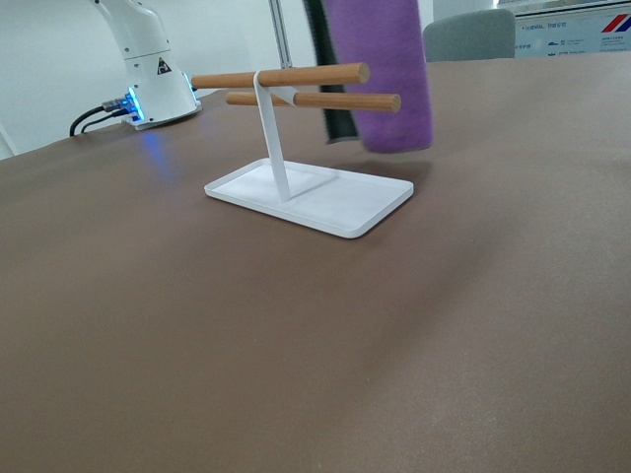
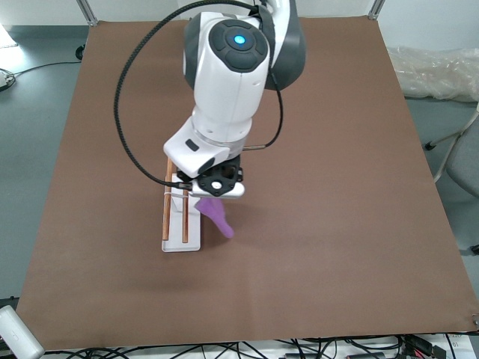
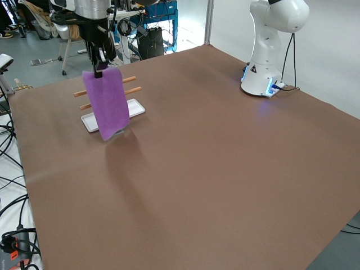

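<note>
A purple cloth (image 3: 108, 104) hangs from my gripper (image 3: 98, 70), which is shut on it. In the top view the cloth (image 1: 380, 89) hangs beside the white rack's two wooden bars (image 1: 330, 74), above the tray's level, with a dark piece behind it. The rack's white tray (image 1: 335, 207) stands on the brown table. In the left view the cloth (image 2: 215, 215) shows at the rack's right side, below the arm's head, which hides the fingertips and part of the rack.
The brown table (image 2: 314, 254) is otherwise clear around the rack. My own white arm (image 3: 261, 73) stands at the table's far edge in the right view. Cables lie along one edge.
</note>
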